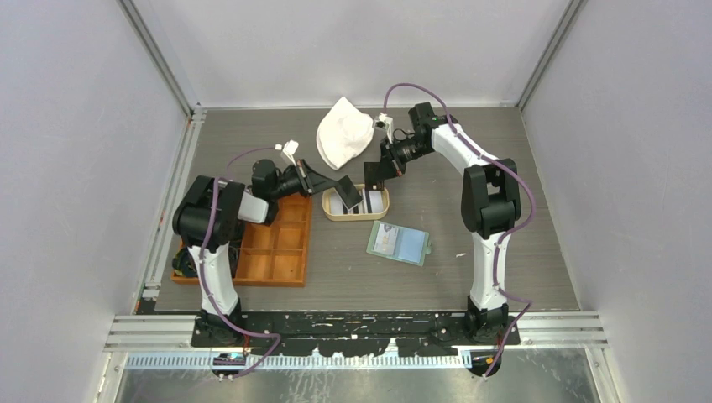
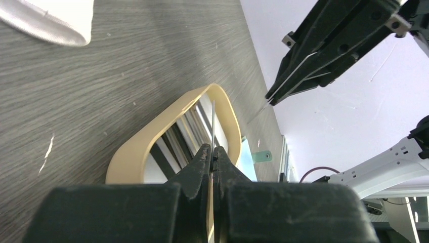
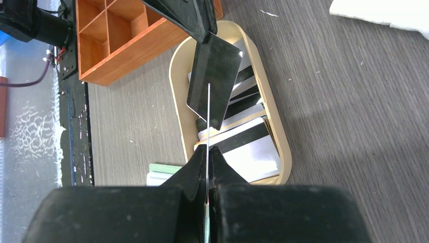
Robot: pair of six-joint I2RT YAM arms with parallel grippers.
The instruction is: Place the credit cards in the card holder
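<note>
My left gripper (image 1: 334, 184) is shut on a dark card (image 3: 217, 71), which hangs tilted over the left part of a beige oval container (image 1: 356, 218). Several white, striped cards (image 3: 251, 152) lie inside that container. Above its right part, my right gripper (image 1: 385, 169) is shut on another dark card (image 1: 373, 177). Each wrist camera sees its own card edge-on, as a thin line rising from the closed fingers. From the left wrist view, the right card's thin edge (image 2: 261, 109) shows below the right fingertips. Contact between either card and the container cannot be judged.
A green-edged flat case (image 1: 409, 261) with pale panels lies in front of the container. An orange-brown compartment tray (image 1: 290, 270) stands at the left, close beside it. Behind is a folded white cloth (image 1: 345, 133). Bare table stretches to the right.
</note>
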